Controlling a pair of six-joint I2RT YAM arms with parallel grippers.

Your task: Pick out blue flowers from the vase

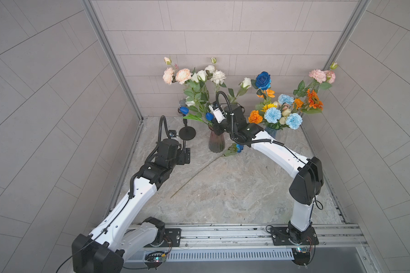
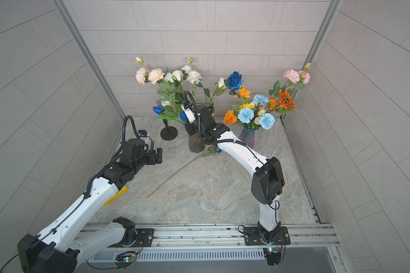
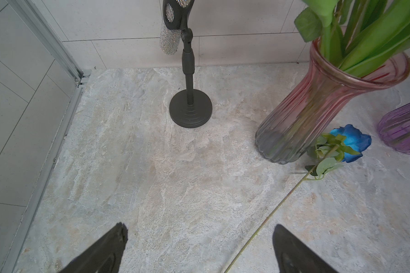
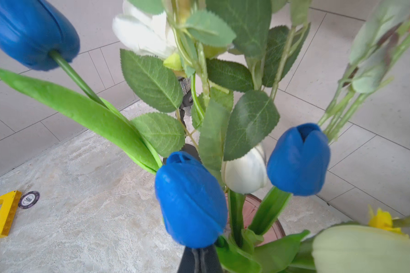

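My right gripper is shut just beneath a blue tulip head (image 4: 189, 200); whether the stem lies between its fingers is hidden. Further blue tulips (image 4: 296, 159) rise among white roses and leaves in the pink vase (image 3: 287, 118). In the left wrist view, my left gripper is open over bare table, its fingers either side of empty space. A blue rose (image 3: 350, 141) lies beside the pink vase, its long stem reaching toward the front.
A second vase (image 2: 248, 136) holds orange, pink and blue flowers at the back right. A black stand (image 3: 190, 109) is at the back left. A yellow object (image 2: 114, 195) lies at the left edge. The front middle is clear apart from the stem.
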